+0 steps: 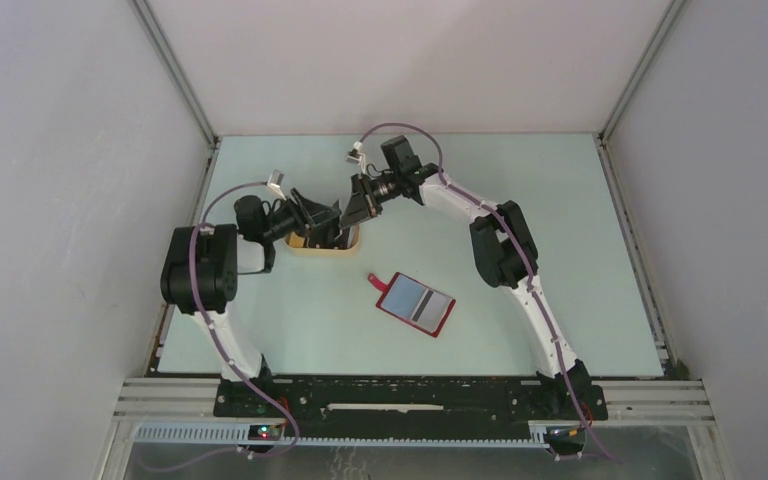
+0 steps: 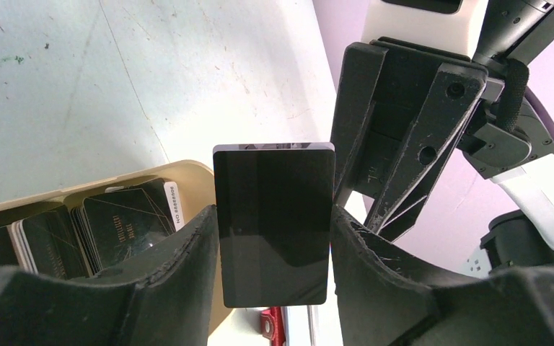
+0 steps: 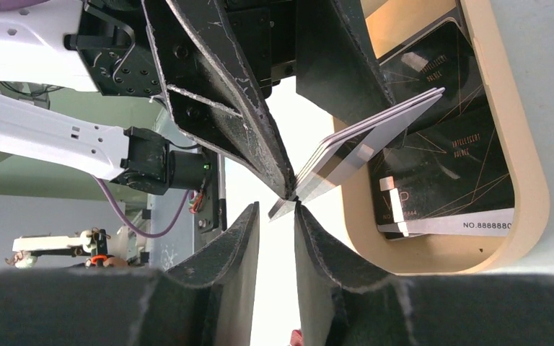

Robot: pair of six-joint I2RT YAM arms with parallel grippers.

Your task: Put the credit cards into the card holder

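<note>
Over the tan box [image 1: 323, 250] at the back left my two grippers meet. My left gripper is shut on a small stack of dark cards [image 2: 274, 238], held upright between its fingers. The right wrist view shows this stack edge-on, with my right gripper at its lower corner; whether it grips the stack I cannot tell. Dark cards [image 3: 454, 173] lie inside the box. The red-edged card holder [image 1: 416, 303], with its pink tab, lies open on the table toward the front.
The pale green table [image 1: 580, 250] is largely clear on the right and at the front left. Walls stand at both sides and at the back. The two arms are very close together over the box.
</note>
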